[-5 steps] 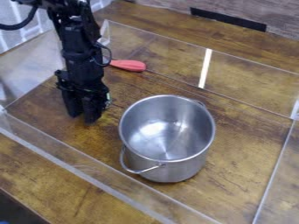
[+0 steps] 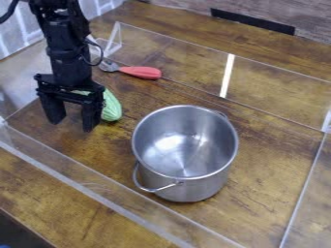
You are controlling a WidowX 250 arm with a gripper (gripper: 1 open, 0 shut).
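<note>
My black gripper is low at the left of the camera view, open, its fingers over the wooden surface. Just to its right lies a pale green vegetable-like object, partly behind the gripper. A large steel pot with a wire handle stands to the right.
A red-handled utensil lies behind the gripper. Clear plastic walls or edges border the wooden table at left, front and right. A white strip and a black bar lie at the back right of the table.
My gripper has moved left, away from the pot, uncovering more of the green object. The pot has not moved.
</note>
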